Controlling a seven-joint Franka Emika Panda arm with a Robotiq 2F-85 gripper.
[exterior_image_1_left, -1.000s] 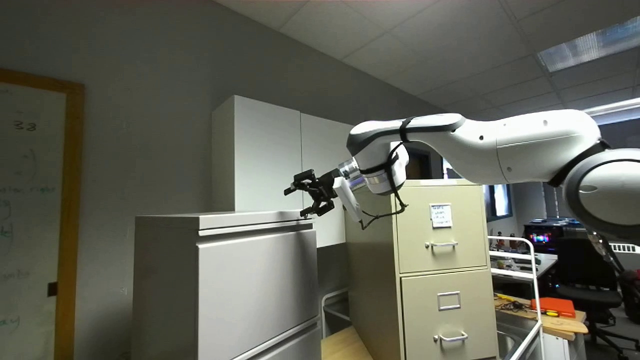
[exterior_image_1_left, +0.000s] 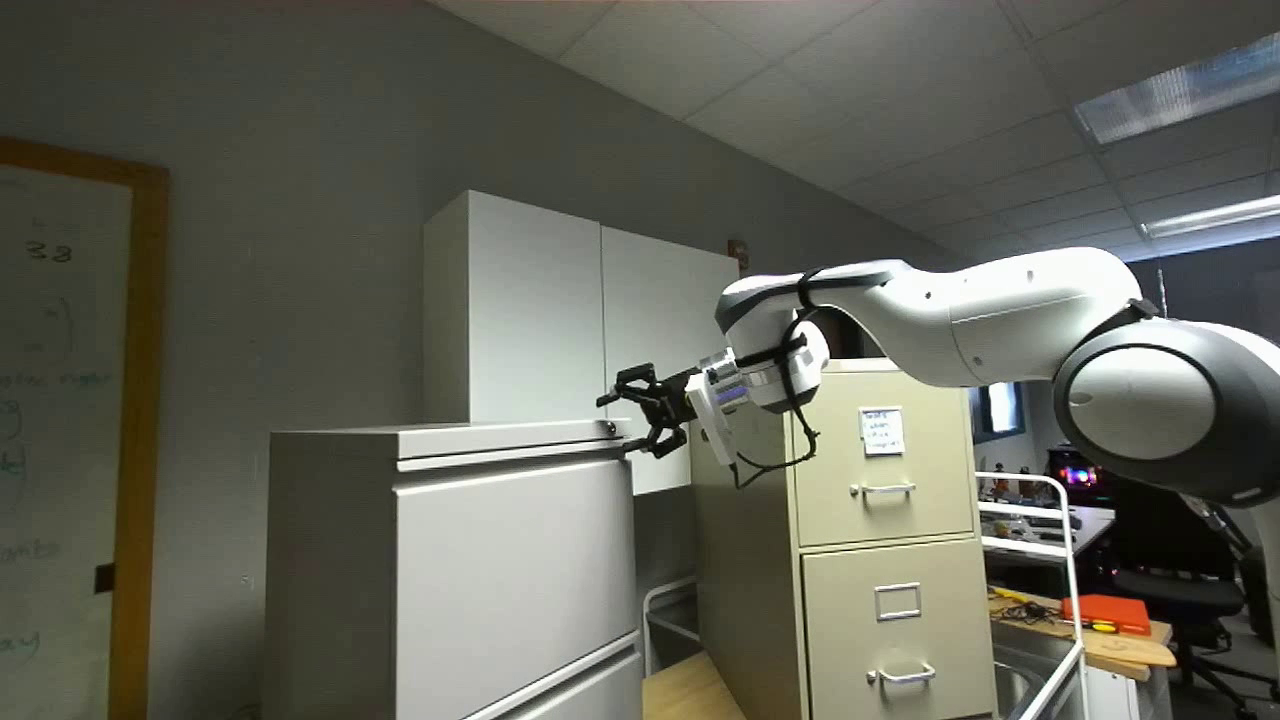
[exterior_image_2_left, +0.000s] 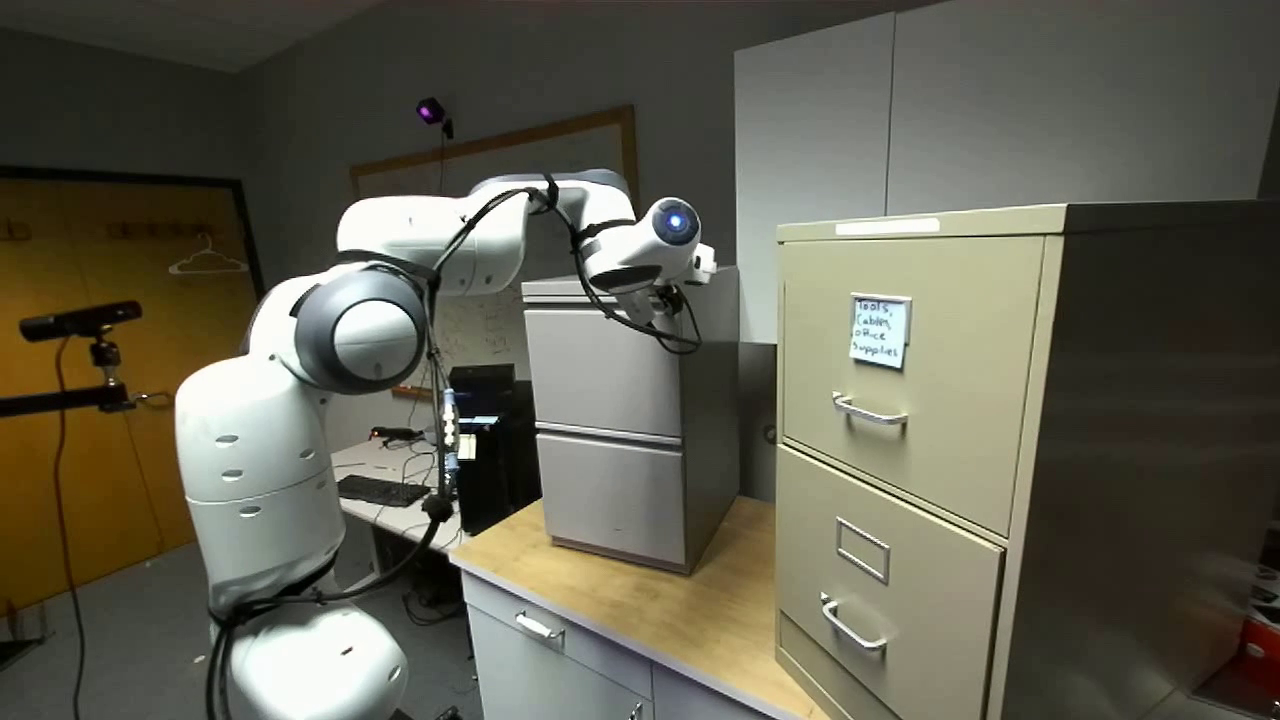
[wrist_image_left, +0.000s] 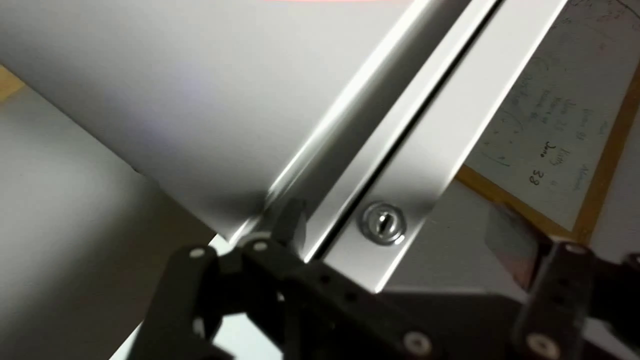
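Observation:
At the top right corner of the light grey two-drawer cabinet (exterior_image_1_left: 516, 576) my gripper (exterior_image_1_left: 618, 424) stands open, nothing gripped. One finger is above the cabinet's top edge; the lower one is level with the recess under the top strip. In the wrist view, one finger pad (wrist_image_left: 291, 225) lies at the end of the upper drawer's recessed lip (wrist_image_left: 360, 114), and the other is past the top edge. The round key lock (wrist_image_left: 382, 223) shows between them. Whether the first finger touches the lip, I cannot tell. From exterior view 2 the arm hides the fingers.
A beige filing cabinet (exterior_image_2_left: 912, 480) with a handwritten label (exterior_image_2_left: 879, 330) stands close beside the arm. White wall cupboards (exterior_image_1_left: 534, 312) hang behind. Bare wooden counter (exterior_image_2_left: 600, 600) lies between the two cabinets.
My gripper has moved right and down in exterior view 1. Its lower finger has gone from the top strip near the lock to recess level. The drawers look unmoved.

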